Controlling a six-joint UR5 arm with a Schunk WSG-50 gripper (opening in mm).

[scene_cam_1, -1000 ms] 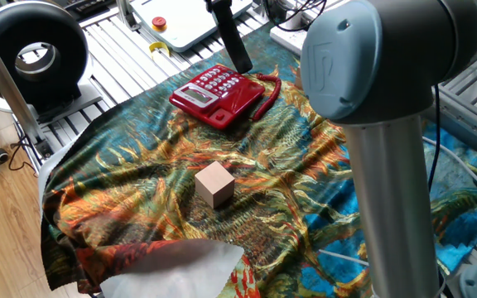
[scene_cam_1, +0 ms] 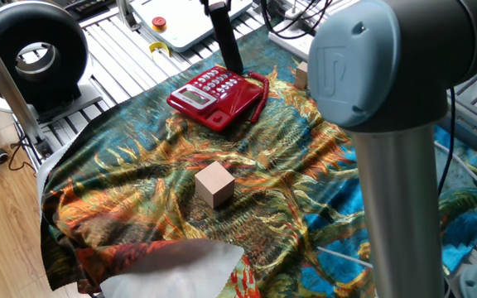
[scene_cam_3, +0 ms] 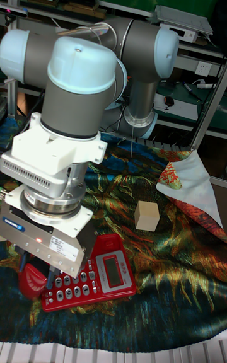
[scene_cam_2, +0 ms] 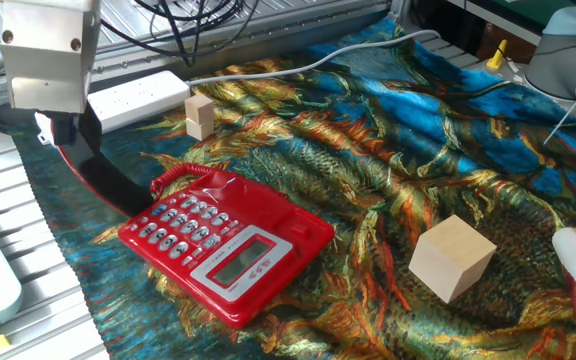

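Note:
A red telephone point(scene_cam_1: 215, 98) with silver keys lies on the patterned cloth. At its keypad side my gripper point(scene_cam_2: 60, 128) is shut on the handset point(scene_cam_2: 108, 178), whose dark inner face and thin red edge show. The handset hangs tilted, with its low end close beside the phone body, and the coiled red cord point(scene_cam_1: 261, 98) runs from there. Seen from exterior view 3, the handset's red end point(scene_cam_3: 32, 281) sticks out below the gripper housing. Most of the grip itself is hidden there. A wooden cube point(scene_cam_2: 452, 258) stands apart from the phone's display end.
Small wooden blocks point(scene_cam_2: 199, 117) stand near a white power strip point(scene_cam_2: 136, 98). One corner of the cloth point(scene_cam_3: 192, 184) is folded over, pale side up. The cloth is wrinkled, with free room between phone and cube.
In exterior view 1 the dark handset has swung slightly left and more upright. The phone body has shifted a little left, and the arm's elbow a little right. The cube has stayed put.

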